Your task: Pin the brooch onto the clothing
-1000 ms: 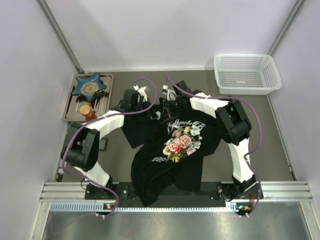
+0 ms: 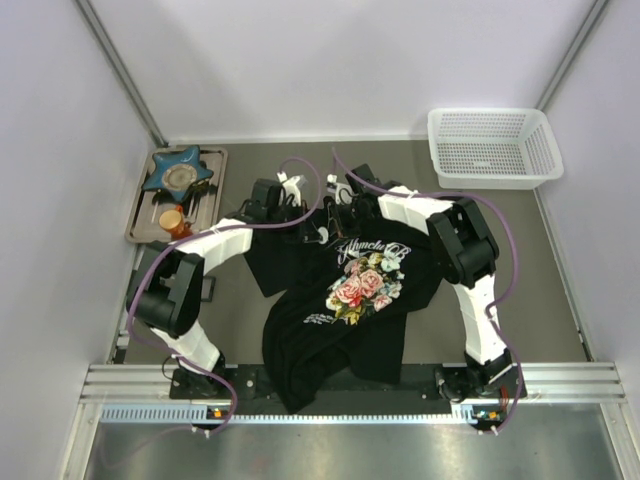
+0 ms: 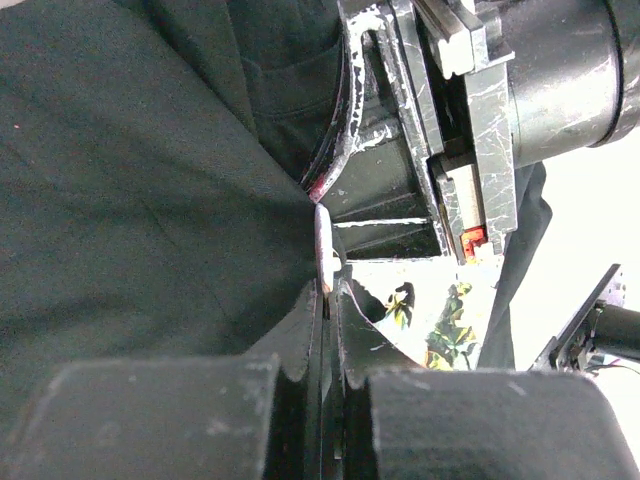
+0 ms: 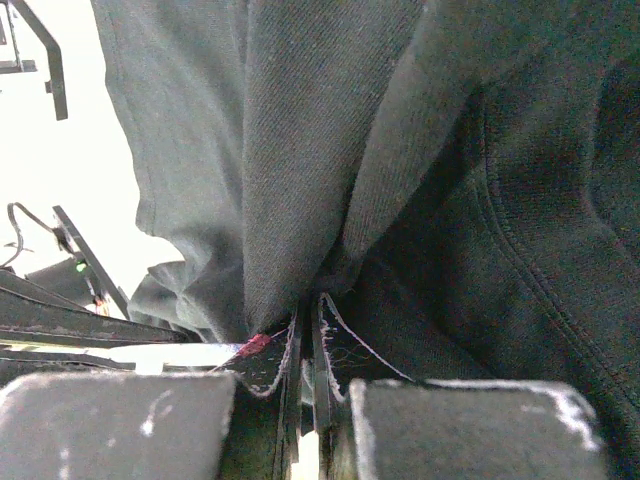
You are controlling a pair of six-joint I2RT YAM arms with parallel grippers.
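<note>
The black shirt [image 2: 350,330] with white script and a flower print lies mid-table, its upper part bunched between the arms. In the left wrist view my left gripper is shut on a slim, pale upright piece [image 3: 324,240], likely the brooch, beside the dark cloth [image 3: 150,200]. My right gripper is shut where folds of black cloth [image 4: 300,150] meet its tips. The two grippers sit very close in the top view; whether the brooch pierces the cloth I cannot tell.
A steel tray [image 2: 146,220] with a blue star dish and orange cup stands at left. An empty white basket [image 2: 494,178] is at back right. Bare table shows at the right.
My left arm has shifted slightly to the right, toward my right gripper. The shirt and right arm look nearly unchanged.
</note>
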